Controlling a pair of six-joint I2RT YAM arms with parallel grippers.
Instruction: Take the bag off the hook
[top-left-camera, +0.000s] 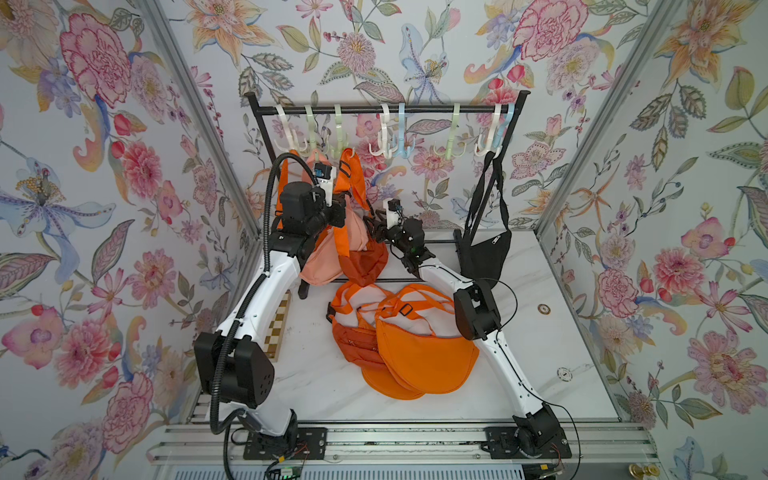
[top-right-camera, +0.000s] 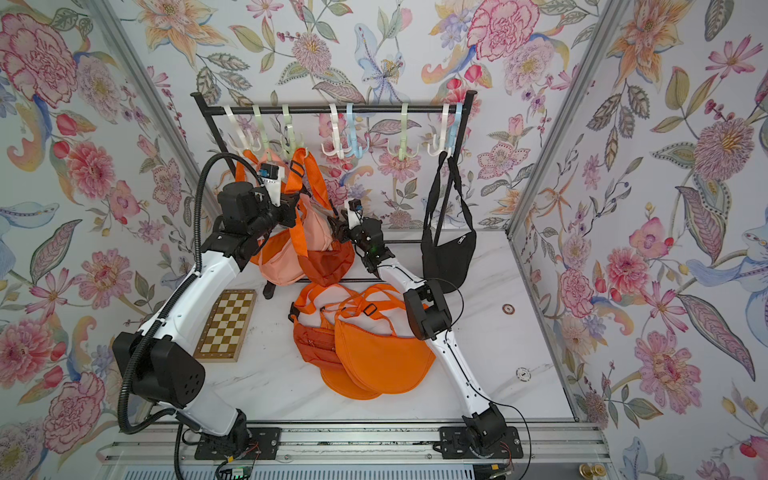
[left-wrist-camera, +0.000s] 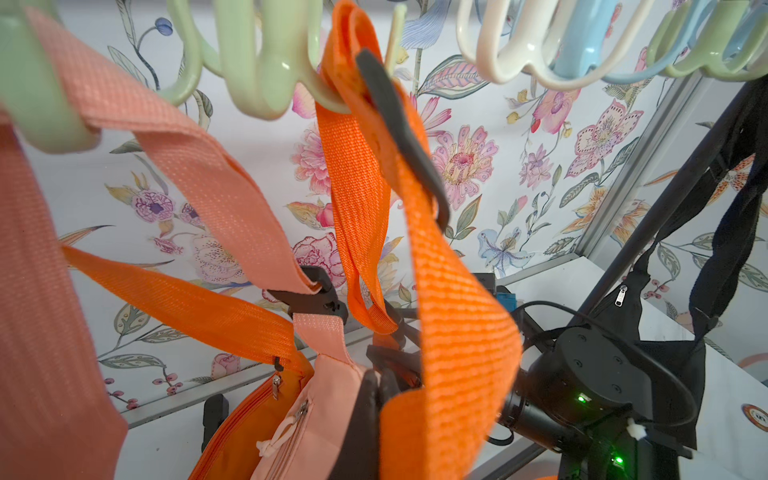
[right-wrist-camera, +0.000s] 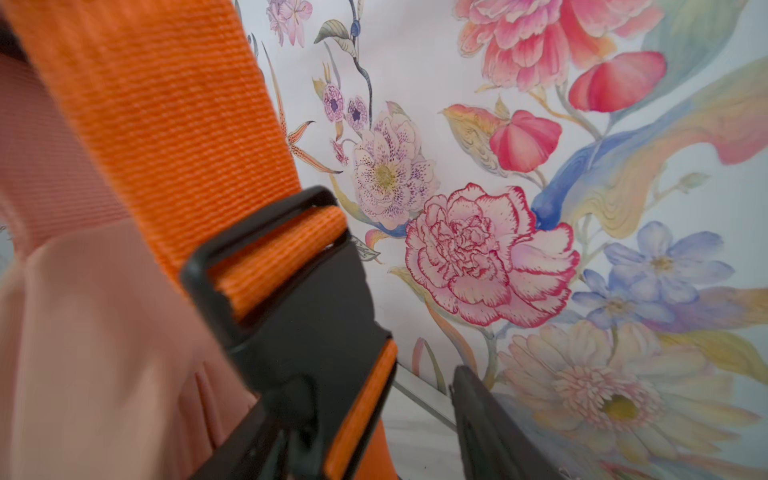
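Orange and pink bags (top-left-camera: 360, 264) hang by straps from the rack's left hooks (top-right-camera: 288, 128). My left gripper (top-left-camera: 332, 209) is at the orange strap (left-wrist-camera: 456, 344); in the left wrist view its dark fingers show at the bottom, shut, with the strap beside or around them; what is between them is unclear. My right gripper (top-left-camera: 377, 225) has reached a hanging orange bag's right strap. In the right wrist view a black buckle (right-wrist-camera: 312, 320) on an orange strap sits at the left finger, and the right finger (right-wrist-camera: 480, 424) stands apart from it.
A black bag (top-left-camera: 488, 256) hangs at the right of the rack. Loose orange bags (top-left-camera: 424, 360) lie on the table in front. A chessboard (top-right-camera: 224, 324) lies at left. The table's right side is clear.
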